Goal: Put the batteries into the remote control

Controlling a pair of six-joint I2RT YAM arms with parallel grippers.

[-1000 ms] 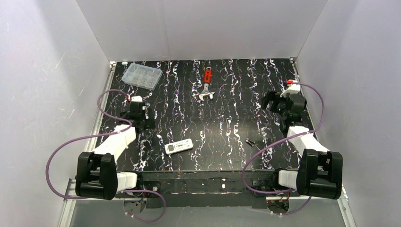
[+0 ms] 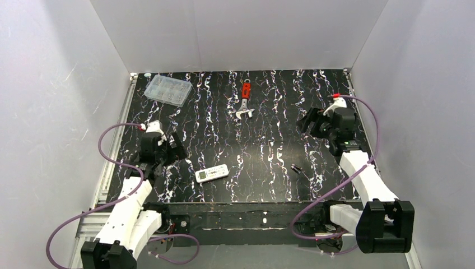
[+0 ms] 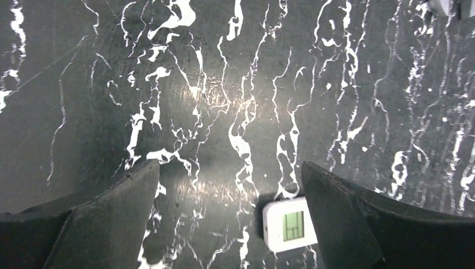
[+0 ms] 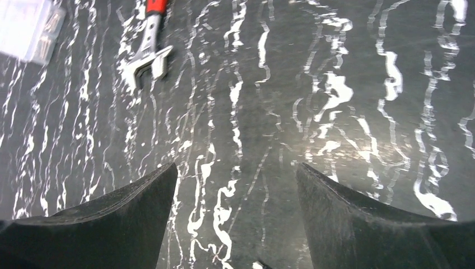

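Observation:
The white remote control (image 2: 212, 173) lies screen up on the dark table, left of centre near the front edge. In the left wrist view, the display end of the remote (image 3: 285, 223) shows beside one finger, which hides the rest of it. Above and left of the remote, my left gripper (image 2: 178, 145) stands open and empty. Small batteries (image 2: 296, 168) lie on the table at the front right; one tip (image 4: 259, 265) shows at the bottom of the right wrist view. My right gripper (image 2: 303, 124) hangs behind the batteries, its fingers apart with nothing between them.
An adjustable wrench (image 2: 245, 101) with a red handle lies at the back middle. At the back left sits a clear plastic box (image 2: 168, 90). Between remote and batteries the table is bare. Walls close in both sides and the back.
Since about a second ago, my right gripper has come inward and slightly toward the front. The left one has risen and come toward the front, shifting slightly right. Remote and batteries have not moved.

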